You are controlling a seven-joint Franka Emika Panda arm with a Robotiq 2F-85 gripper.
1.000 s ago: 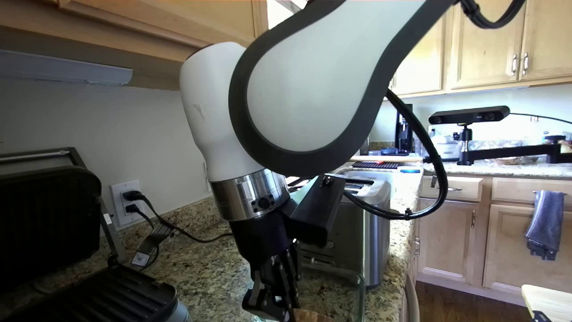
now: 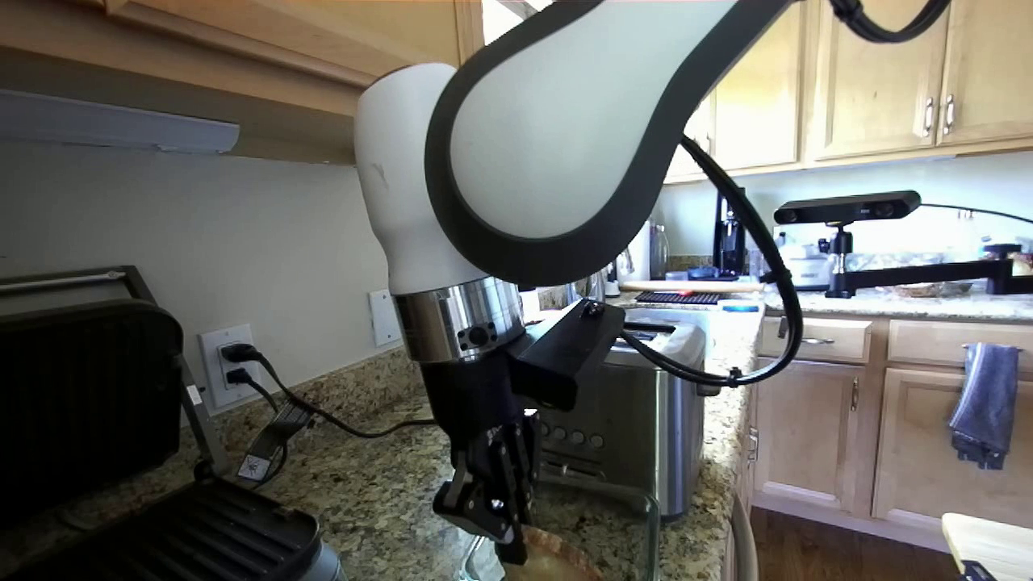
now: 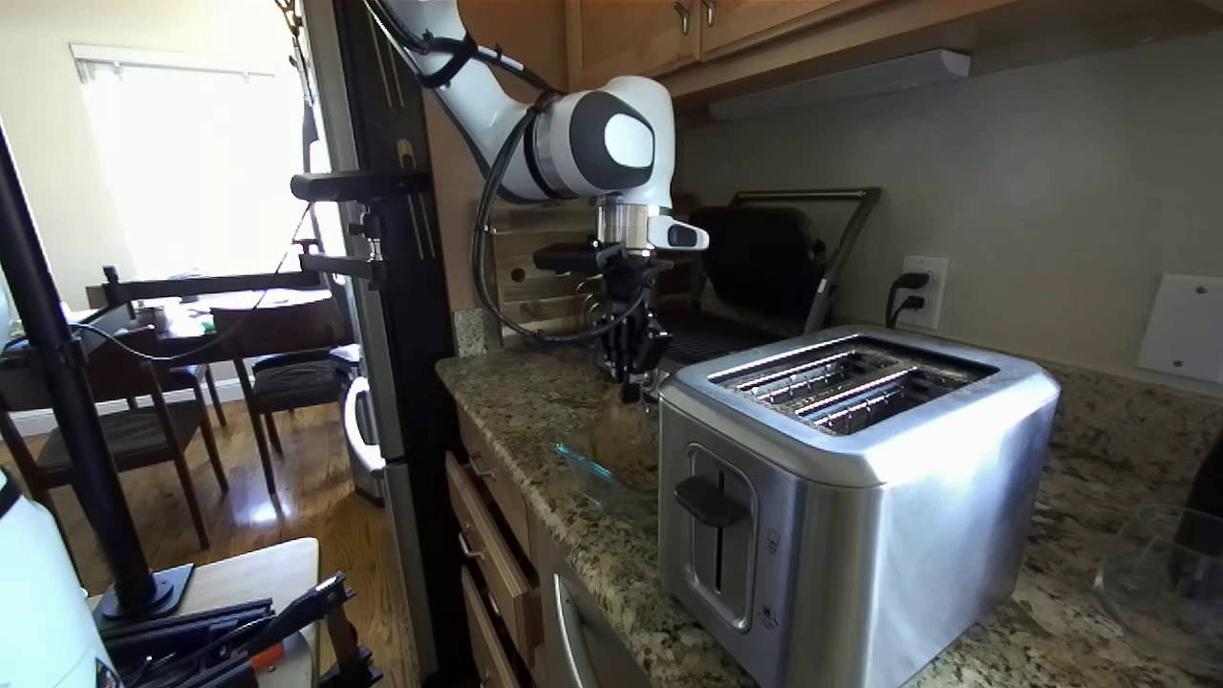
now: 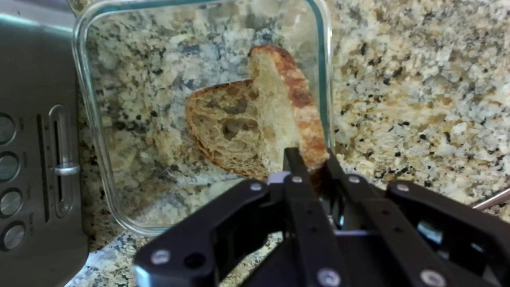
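Note:
My gripper is shut on a slice of bread [image 4: 282, 103], pinching it near one end of its brown crust. That slice stands on edge, tilted, within the outline of a clear glass container [image 4: 327, 71] in the wrist view. A second piece of bread [image 4: 224, 124] lies flatter beside it, partly covered by the held slice. In exterior view 1 the gripper [image 2: 513, 542] points down over the container, and the bread [image 2: 552, 558] shows at the bottom edge. Exterior view 2 has the gripper [image 3: 632, 384] beyond the toaster.
A steel toaster [image 3: 791, 505] stands close beside the container. An open black grill [image 2: 194, 532] sits across the counter near the wall, with a plug cord [image 2: 329, 418] running along the counter. Speckled granite [image 4: 420, 95] is bare on the container's other side.
The gripper has risen, and more of the bread shows at its fingers in exterior view 1. The wrist has turned more upright. The container and toaster have not moved.

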